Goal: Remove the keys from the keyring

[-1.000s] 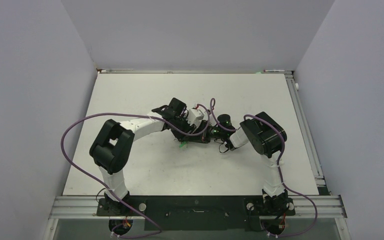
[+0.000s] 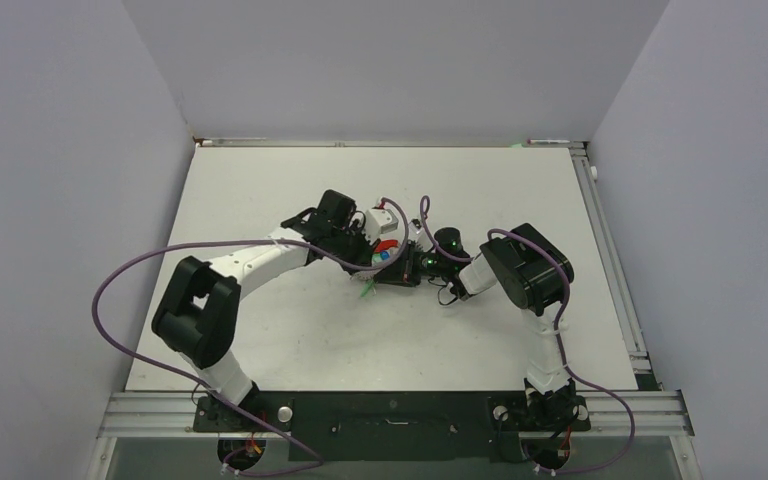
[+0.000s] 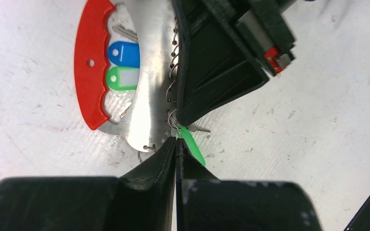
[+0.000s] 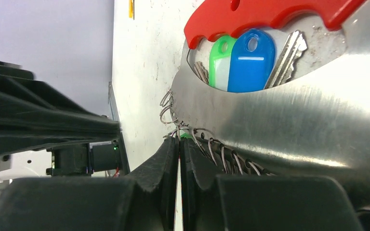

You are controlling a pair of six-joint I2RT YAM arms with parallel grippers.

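Note:
A curved steel plate [image 3: 147, 86] [image 4: 289, 115] with a red handle [image 3: 90, 67] [image 4: 270, 14] and a row of wire rings along its edge lies on the white table, blue [image 4: 250, 62] and green [image 4: 219, 65] key tags in its opening. At the ring row, another green tag [image 3: 191, 147] and a key hang from a ring. My right gripper is shut on the rings there. My left gripper is shut beside the same spot, nothing visible between its fingers; its tips are close to the right gripper's.
The two arms meet over the middle of the table [image 2: 380, 340], hiding much of the plate from above. The table around them is clear, with grey walls at both sides and the back.
My left arm has shifted back and to the left, uncovering more of the red handle and tags from above. The right arm looks unchanged.

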